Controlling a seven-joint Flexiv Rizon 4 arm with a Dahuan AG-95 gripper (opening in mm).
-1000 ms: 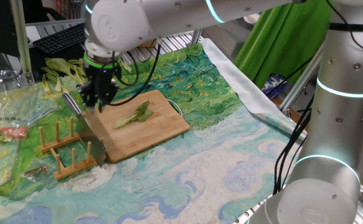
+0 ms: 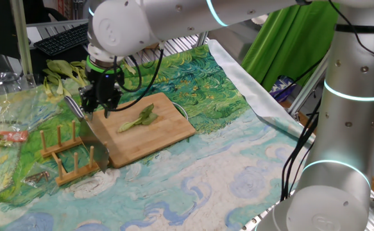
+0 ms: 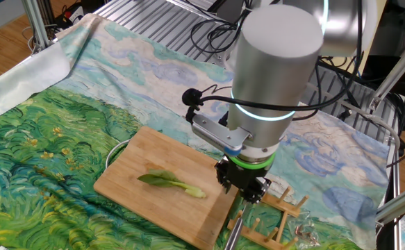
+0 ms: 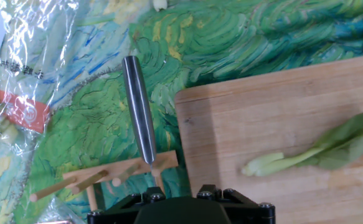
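A knife with a silver handle (image 4: 139, 109) leans in a wooden peg rack (image 2: 77, 172). Its broad blade (image 2: 95, 142) shows between the pegs. On the wooden cutting board (image 2: 126, 151) lies one leafy green vegetable (image 2: 140, 120), pale stem toward the rack. My gripper (image 2: 98, 113) hangs above the board's rack-side edge, close to the knife but apart from it in the wrist view. Its fingers stand apart, and nothing shows between them. From the other side, the gripper (image 3: 244, 192) hides part of the board's edge and the rack.
A clear plastic bag (image 4: 38, 68) with a red label lies beyond the rack. More leafy greens (image 2: 61, 69) rest at the table's far side. The patterned cloth (image 2: 219, 173) is clear in front of the board.
The arm has shifted only slightly, with the gripper staying over the same edge of the board. Knife, rack and vegetable have not moved.
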